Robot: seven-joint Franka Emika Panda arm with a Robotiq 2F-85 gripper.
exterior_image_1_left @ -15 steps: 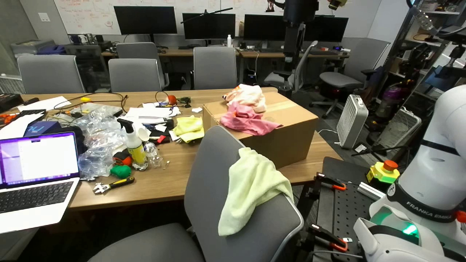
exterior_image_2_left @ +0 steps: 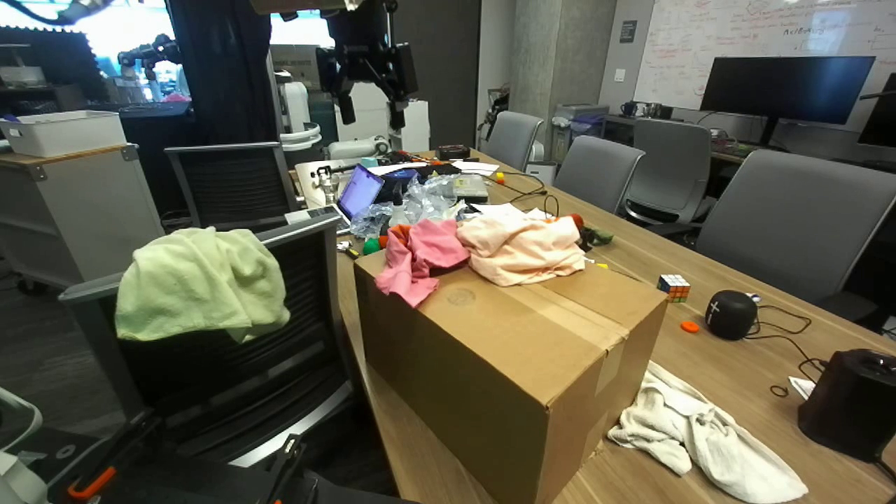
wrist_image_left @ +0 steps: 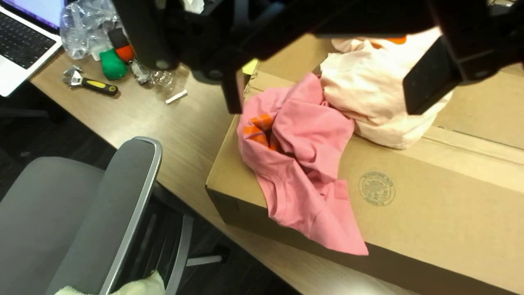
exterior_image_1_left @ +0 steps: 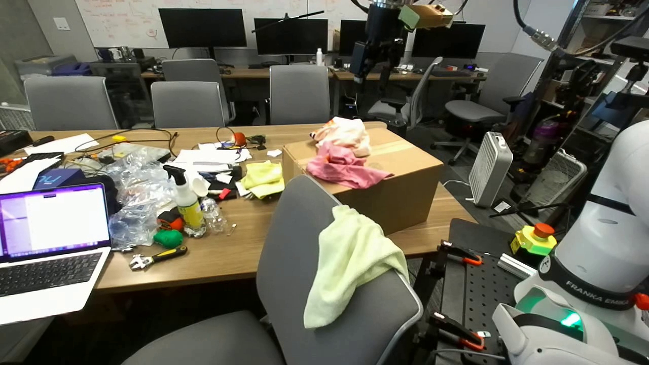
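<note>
My gripper [exterior_image_2_left: 371, 122] hangs open in the air, well above the cardboard box, its fingers wide apart and empty. A crumpled pink cloth [wrist_image_left: 314, 162] lies on the box top and droops over one edge. Touching it is a peach cloth [exterior_image_2_left: 525, 243], also bunched up on the box. In the wrist view these two cloths appear below and between my fingers. A pale green towel [exterior_image_1_left: 353, 261] drapes over the back of the grey chair [exterior_image_1_left: 292, 243]. On the table, a yellow cloth [exterior_image_1_left: 263, 178] lies left of the box, and a white cloth [exterior_image_2_left: 705, 437] lies on its other side.
The large cardboard box [exterior_image_2_left: 504, 336] stands on the wooden table [exterior_image_1_left: 243, 255]. Clutter crowds the table's left: a laptop [exterior_image_1_left: 55, 237], plastic wrap, a spray bottle [exterior_image_1_left: 189, 207] and a wrench [exterior_image_1_left: 157, 257]. A Rubik's cube [exterior_image_2_left: 673, 287] and a black speaker [exterior_image_2_left: 731, 314] stand beyond the box.
In exterior view 1, my gripper has shifted left and has turned, so both fingers now show. The cloths and box have stayed put.
</note>
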